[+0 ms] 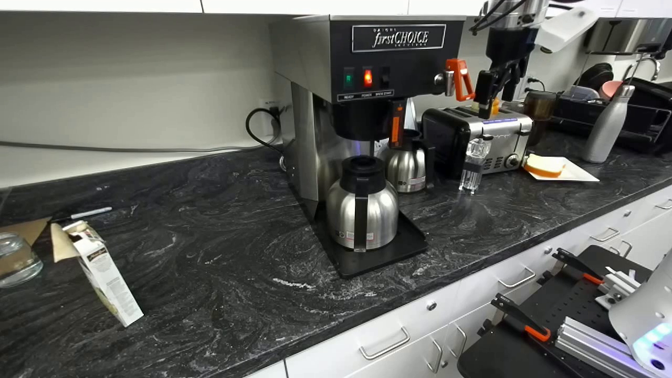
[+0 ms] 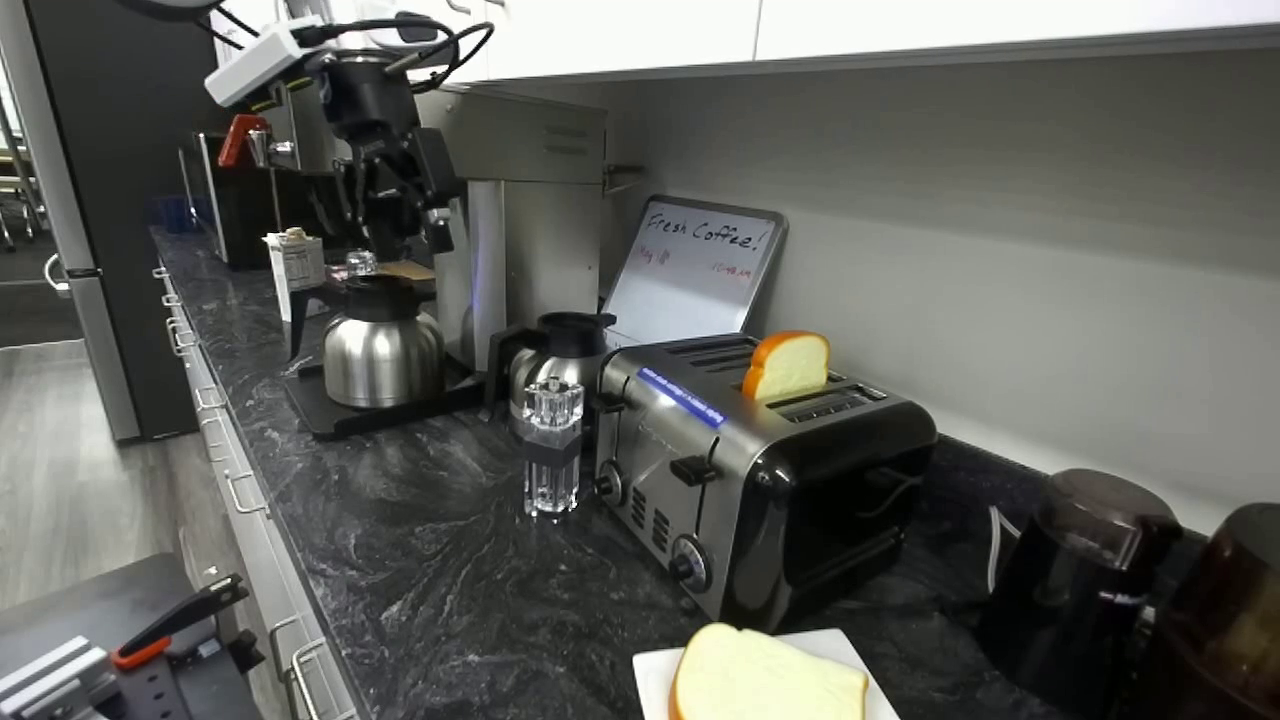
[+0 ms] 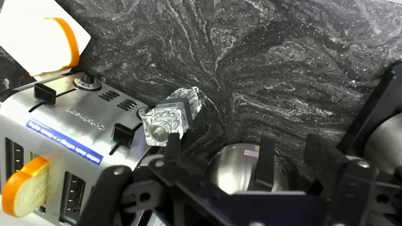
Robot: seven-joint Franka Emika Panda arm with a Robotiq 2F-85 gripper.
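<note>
My gripper (image 1: 496,106) hangs open and empty above the counter, near the toaster and the coffee maker. In the wrist view, its dark fingers (image 3: 173,145) stand wide apart. Below it, a clear faceted bottle or grinder with a dark band (image 2: 553,456) stands upright beside the steel toaster (image 2: 672,450). One bread slice (image 2: 792,366) pokes out of a toaster slot. Another slice (image 2: 768,684) lies on a white square plate (image 1: 583,173). The rear steel carafe (image 3: 230,165) shows beneath the gripper, partly covered by it.
Under the coffee maker (image 1: 397,63) sits another steel carafe (image 1: 363,211). Left of it lie an opened carton (image 1: 110,283) and a glass jar (image 1: 19,268). A whiteboard (image 2: 696,270) leans behind the toaster; a metal bottle (image 1: 609,126) stands far right. The counter's front strip is clear.
</note>
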